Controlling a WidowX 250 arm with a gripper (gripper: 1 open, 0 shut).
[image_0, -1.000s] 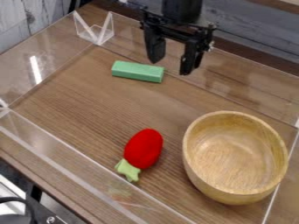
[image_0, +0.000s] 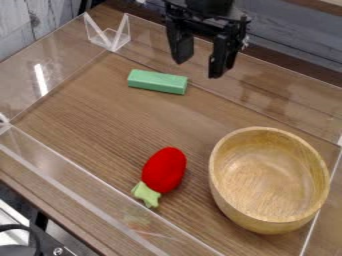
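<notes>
My gripper (image_0: 206, 50) hangs at the top centre of the camera view, dark, with two fingers pointing down and apparently apart; I see nothing held between them. Below and left of it lies a green block (image_0: 158, 81) on the wooden table. A red strawberry-like object (image_0: 163, 169) with a pale green top lies at the lower middle. To its right stands an empty wooden bowl (image_0: 266, 210).
A clear plastic V-shaped piece (image_0: 107, 30) stands at the upper left edge of the table (image_0: 94, 130). The left and middle of the table are mostly clear. A black cable shows at the lower left corner.
My gripper has moved slightly upward in the view, away from the green block and the bowl. The objects on the table have not visibly moved.
</notes>
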